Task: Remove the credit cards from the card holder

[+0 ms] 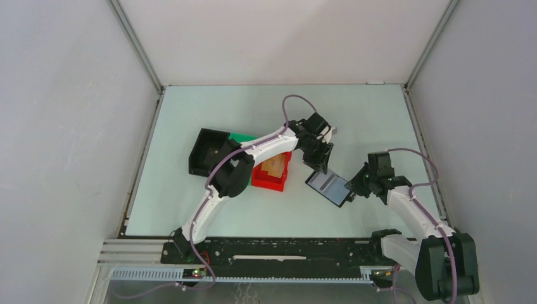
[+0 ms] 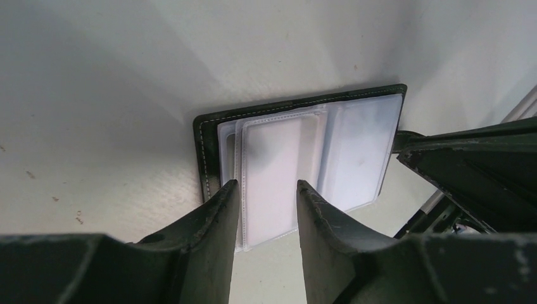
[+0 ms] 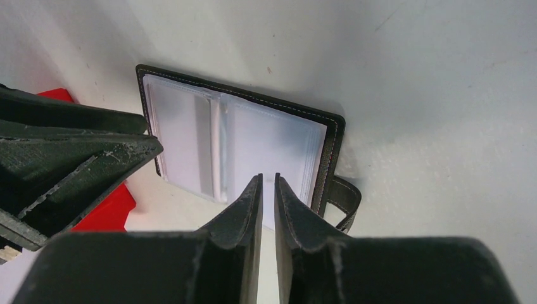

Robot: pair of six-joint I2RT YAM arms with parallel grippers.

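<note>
The card holder (image 1: 328, 185) lies open on the table, black-edged with clear sleeves; whether a card sits in them is hard to tell. In the left wrist view, its pale sleeve (image 2: 278, 171) is just past my left gripper, which is part open with nothing between its fingers. That gripper is over the holder's upper left end in the top view. My right gripper hovers at the holder's other end, beside the strap (image 3: 347, 201), its fingertips a narrow gap apart and empty. The sleeve (image 3: 269, 145) on that side looks whitish.
Left of the holder stand a red bin (image 1: 268, 183) with tan items (image 1: 273, 166), a green bin (image 1: 242, 137) largely behind my left arm, and a black bin (image 1: 208, 136). The table is clear toward the back and front.
</note>
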